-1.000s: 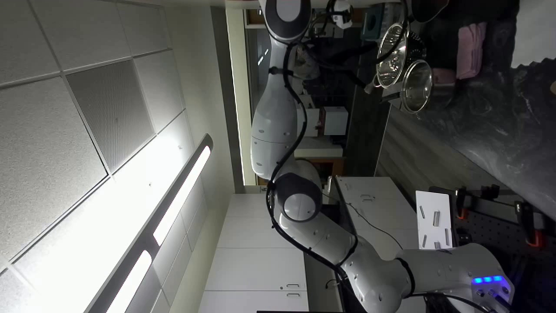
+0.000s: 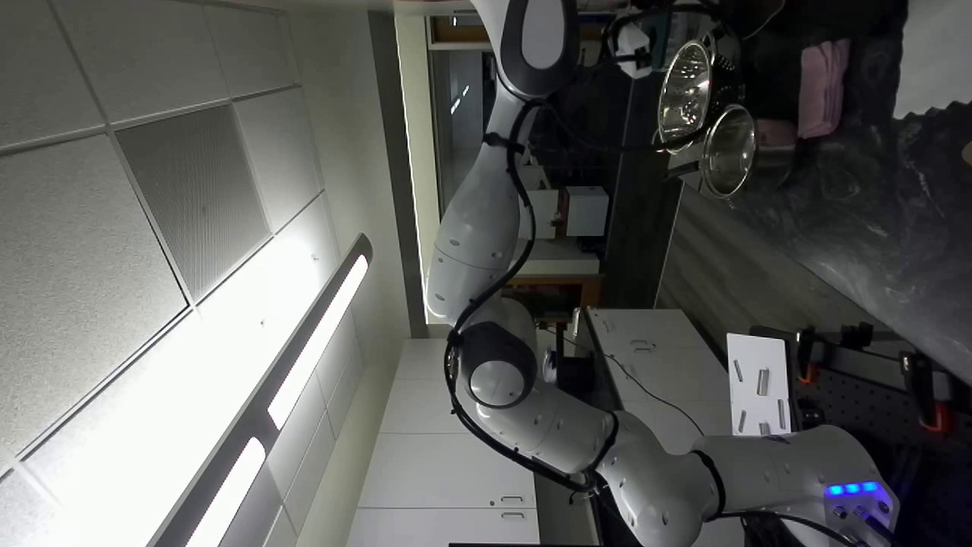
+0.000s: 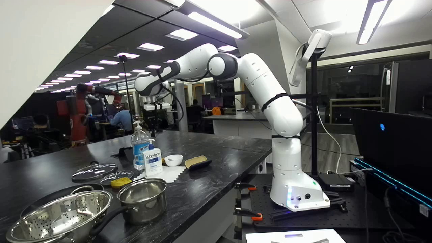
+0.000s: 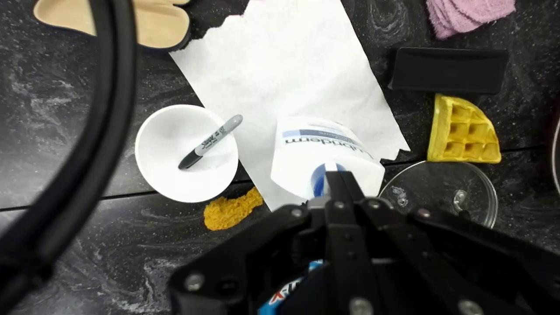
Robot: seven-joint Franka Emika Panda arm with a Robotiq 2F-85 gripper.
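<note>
My gripper is shut, and nothing shows between its fingers. In the wrist view its tips overlap the pump top of a white Lubriderm lotion bottle, whose blue collar is partly covered. Exterior view 2 has the gripper pointing down close above the lotion bottle; whether it touches the pump, I cannot tell. Just beside stands a clear bottle with a blue label, mostly hidden under the gripper in the wrist view. A white bowl holds a grey marker, its end over the rim.
White paper lies under the lotion bottle. Around it are a yellow waffle piece, a glass lid, a black box, an orange piece and a pink cloth. A pot and colander stand nearer exterior view 2.
The hand has come down toward the counter and shifted sideways in exterior view 1, while the elbow rose slightly. The pot, colander and cloth have stayed put.
</note>
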